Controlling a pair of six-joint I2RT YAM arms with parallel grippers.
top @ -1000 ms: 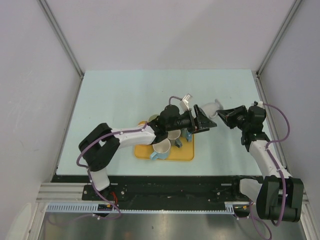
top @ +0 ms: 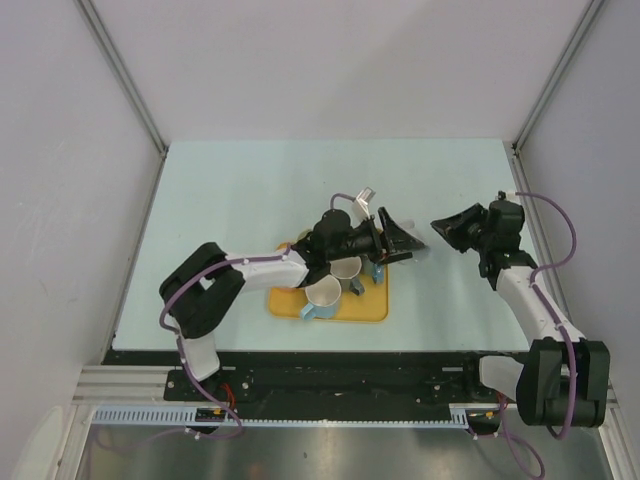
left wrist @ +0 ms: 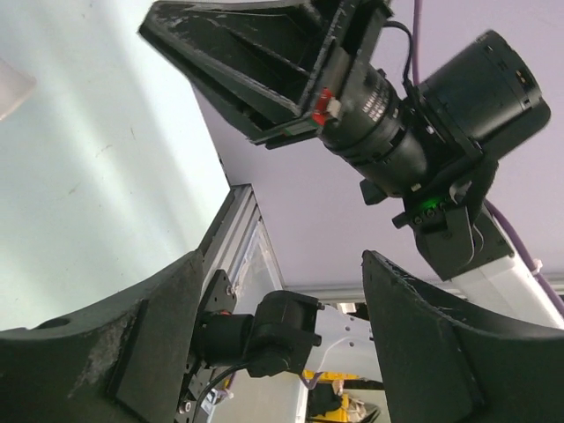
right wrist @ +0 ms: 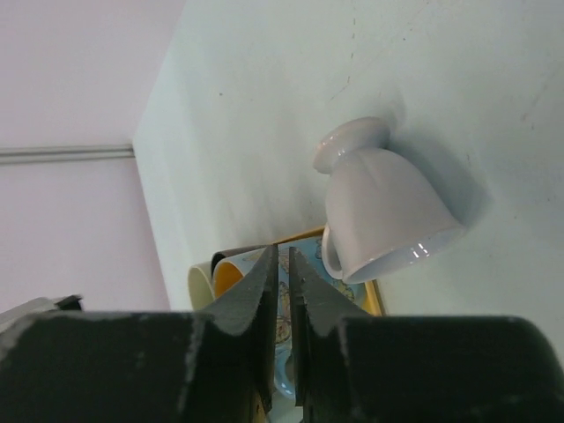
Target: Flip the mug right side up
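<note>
The white mug (right wrist: 379,211) lies on its side on the white table in the right wrist view, handle at its left, opening toward the lower right; in the top view it is mostly behind my left gripper (top: 400,240). That gripper is open over the mug, its fingers large at the bottom of the left wrist view. My right gripper (top: 448,228) is to the right of the mug, apart from it. Its fingertips look close together in the right wrist view, but how far they are parted is unclear.
An orange tray (top: 360,312) of several cups and mugs (top: 322,293) sits left of and below the mug. The table (top: 220,180) is clear toward the back and front right. The right wall is near my right arm.
My left gripper has moved slightly left. The right arm has shifted a little left and up in the top view, and the mug's white body shows less beside the right gripper than a second ago.
</note>
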